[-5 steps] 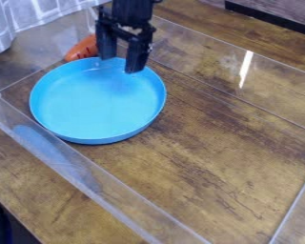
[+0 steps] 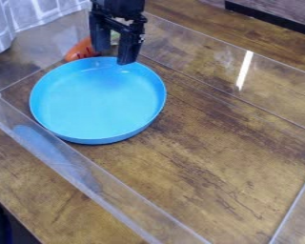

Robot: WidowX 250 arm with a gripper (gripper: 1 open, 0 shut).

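Note:
My black gripper (image 2: 115, 48) hangs at the top of the view, over the back rim of a round blue plate (image 2: 98, 103). An orange object (image 2: 76, 50) lies behind the plate at the left, beside the gripper, with something pale greenish partly hidden behind the gripper. Whether the fingers are open or shut, or hold anything, is hard to tell.
The brown wooden table (image 2: 225, 162) is clear to the right and front, inside transparent walls. A white crumpled item (image 2: 5, 27) stands at the top left, and a dark box edge lies at the top right.
The gripper has moved up and slightly left, away from the middle of the plate toward its back rim. The plate looks unmoved.

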